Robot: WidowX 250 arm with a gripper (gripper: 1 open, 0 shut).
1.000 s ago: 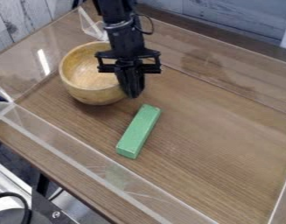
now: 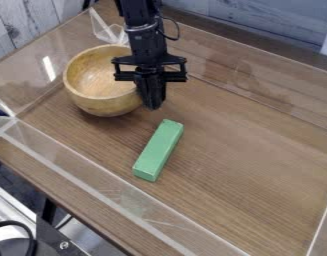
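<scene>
My black gripper (image 2: 152,100) reaches down from the top of the view to the right rim of a wooden bowl (image 2: 96,72); its fingertips appear shut, with nothing clearly visible between them, though the area is dark and small. The bowl sits at the upper left. A green block (image 2: 158,150) lies on the table in front of the gripper, apart from it.
The right half of the wooden table (image 2: 253,150) is clear. A clear plastic edge runs along the left side, and black cables lie at the bottom left corner.
The gripper has shifted slightly up and back in the view over the last second. The green block has stayed still.
</scene>
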